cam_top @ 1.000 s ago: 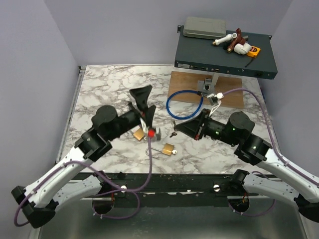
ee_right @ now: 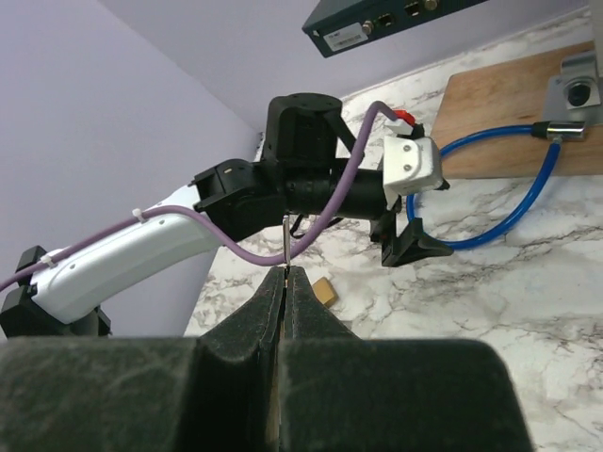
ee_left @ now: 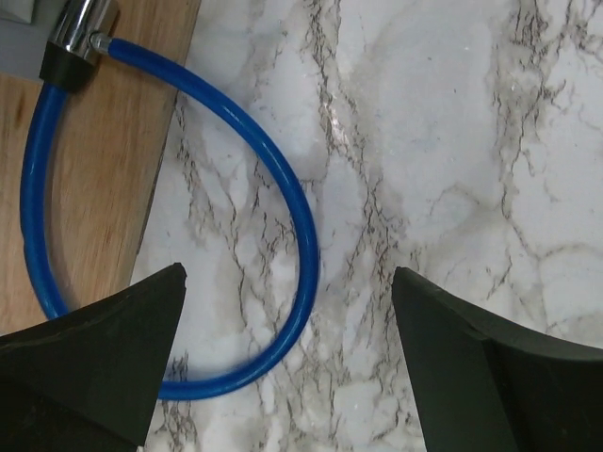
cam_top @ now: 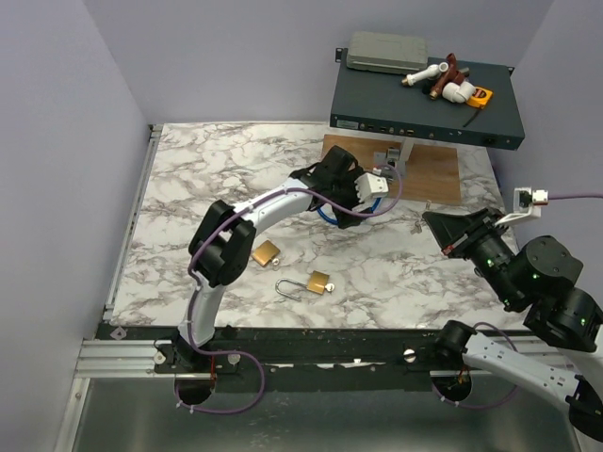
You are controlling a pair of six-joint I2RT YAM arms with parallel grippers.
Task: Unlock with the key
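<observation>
The blue cable lock forms a loop, partly over the wooden board and partly over the marble top. Its metal lock cylinder shows at the upper left of the left wrist view. My left gripper is open above the loop, and part of the cable passes through the view between its spread fingers, touching neither visibly. My right gripper is raised over the right side of the marble. Its fingers are shut, and a thin silvery key sticks out from their tips, seen edge-on.
Two brass padlocks lie on the marble, one closer with its shackle toward the left, another farther left. A wooden board carries the metal bracket. Over it hangs a dark shelf with several items.
My left gripper has swung from above the padlocks to the back right, over the cable loop. The right gripper has drawn away to the right with the key.
</observation>
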